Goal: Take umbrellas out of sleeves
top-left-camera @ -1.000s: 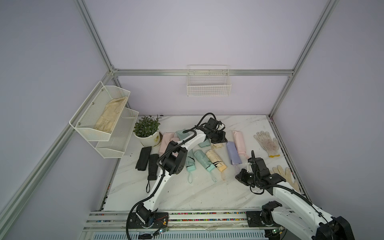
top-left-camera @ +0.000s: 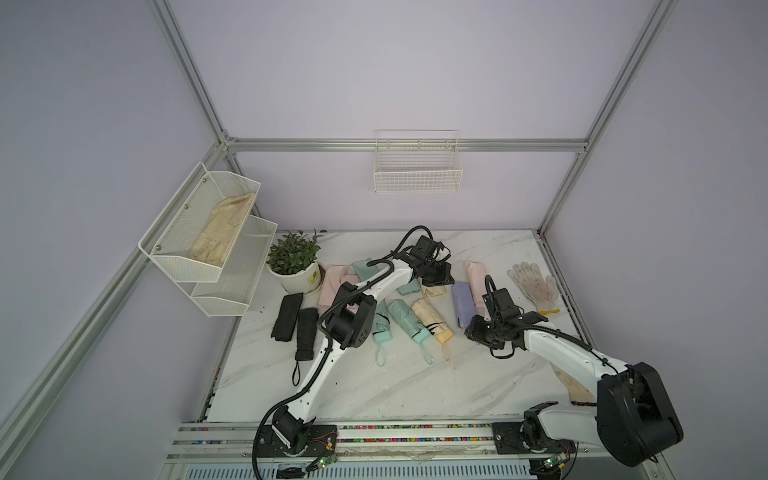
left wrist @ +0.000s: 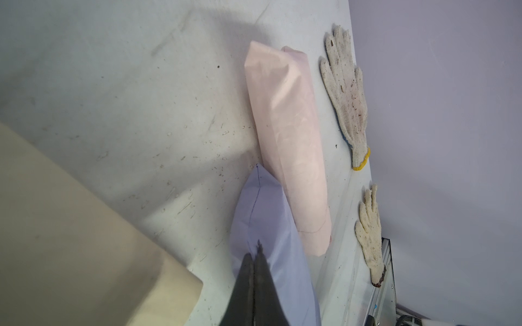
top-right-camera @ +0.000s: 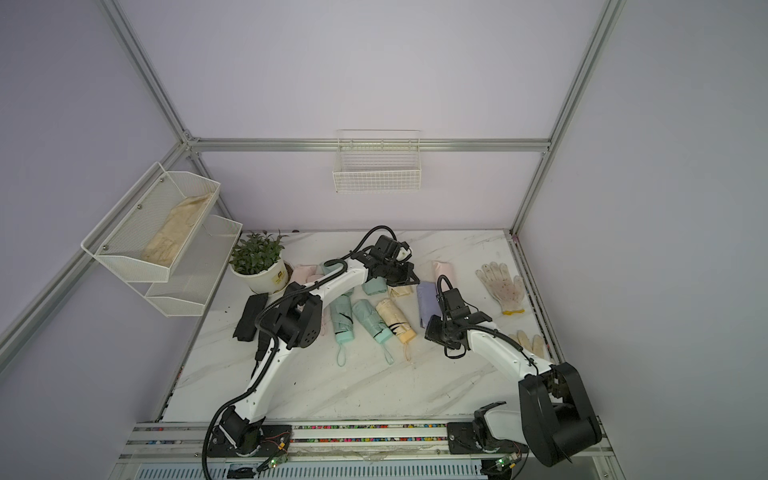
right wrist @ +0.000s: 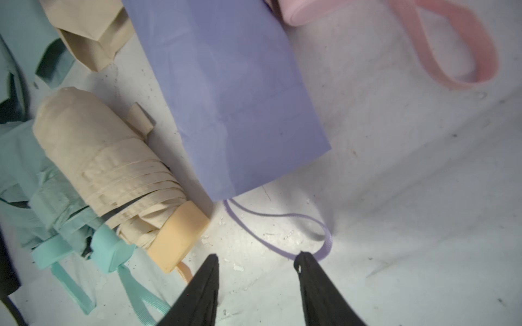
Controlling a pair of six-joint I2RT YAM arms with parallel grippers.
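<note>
A lavender sleeved umbrella [right wrist: 233, 108] lies on the table, its thin strap loop out at the front end. My right gripper is open above the table just in front of that loop. My left gripper is shut over the back end of the lavender sleeve; whether fabric is between its fingertips I cannot tell. A pink sleeved umbrella [left wrist: 288, 141] lies beside the lavender one. Beige [right wrist: 114, 163] and mint [top-left-camera: 408, 320] umbrellas lie out of sleeves to the left, and a loose beige sleeve [right wrist: 95, 32] sits behind them.
Two black umbrellas [top-left-camera: 285, 316] and a potted plant [top-left-camera: 296, 264] stand or lie at the left. Gloves [top-left-camera: 532, 284] lie along the right edge. White racks [top-left-camera: 416, 180] hang on the back and left walls. The front middle of the table is clear.
My right gripper has moved toward the back, closer to the lavender umbrella. The left arm has not visibly moved.
</note>
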